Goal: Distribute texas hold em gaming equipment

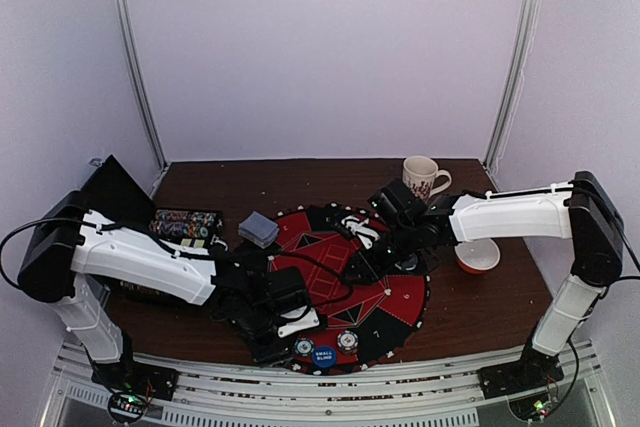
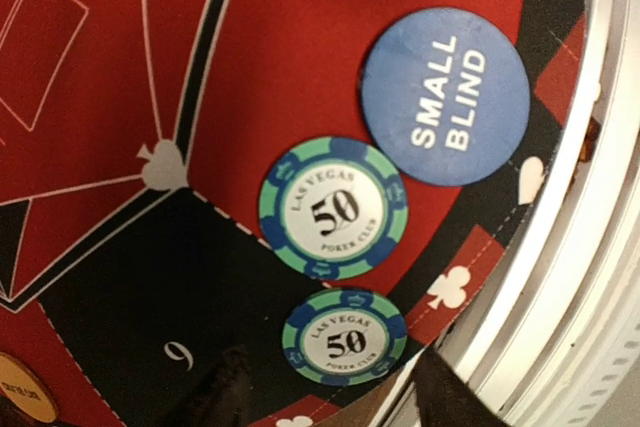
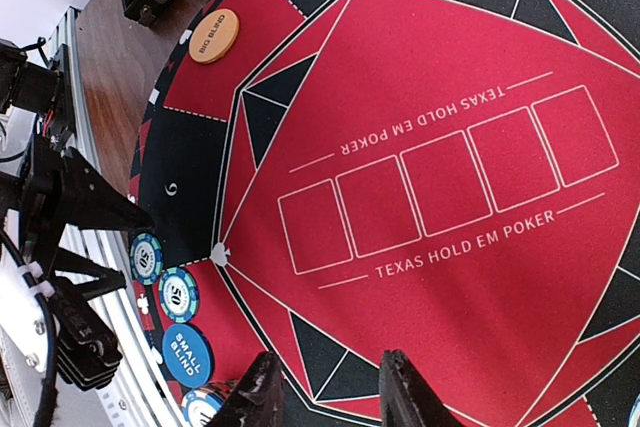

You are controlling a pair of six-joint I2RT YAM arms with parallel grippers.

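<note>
My left gripper is open low over the mat's near-left edge, beside two green-rimmed 50 chips [image 2: 333, 207] and the blue SMALL BLIND disc [image 2: 445, 97]; a stack of chips [image 1: 347, 340] is next to them. An orange BIG BLIND disc [image 3: 214, 35] lies on the red poker mat [image 3: 450, 177]. My right gripper hangs over the mat's middle, fingers apart with nothing seen between them.
The chip case [image 1: 185, 223] is at the left, with a deck of cards [image 1: 258, 228] beside it. A mug [image 1: 420, 175] and a white-lined red bowl [image 1: 477, 255] stand at the right.
</note>
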